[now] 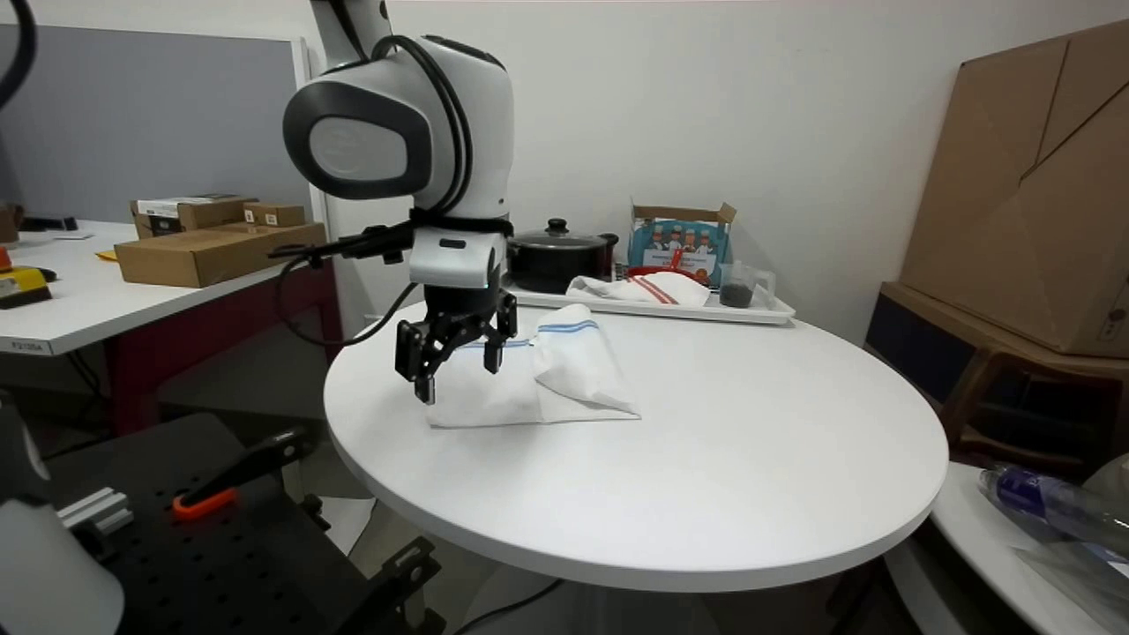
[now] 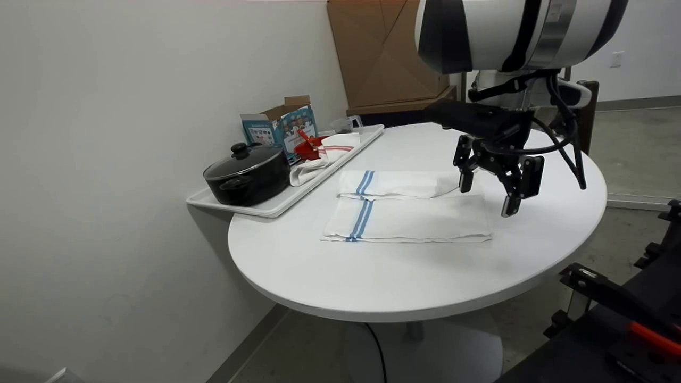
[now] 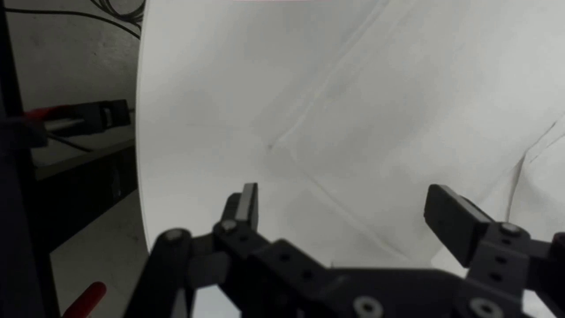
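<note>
A white cloth with blue stripes (image 1: 495,393) lies flat on the round white table, and one side of it is folded over on top. In the second exterior view the cloth (image 2: 415,220) shows its stripes at the left end. My gripper (image 1: 459,372) hangs over the cloth's near left corner, its fingers wide apart and nothing between them. The wrist view has the cloth's corner (image 3: 318,153) just ahead of the gripper, with the folded layer's edge at the right. Whether a fingertip touches the cloth cannot be told.
A white tray (image 1: 778,312) at the table's back holds a black lidded pot (image 1: 558,257), a red-striped towel (image 1: 646,289), a blue box (image 1: 677,245) and a clear cup (image 1: 741,286). The table's right and front (image 1: 741,455) are bare.
</note>
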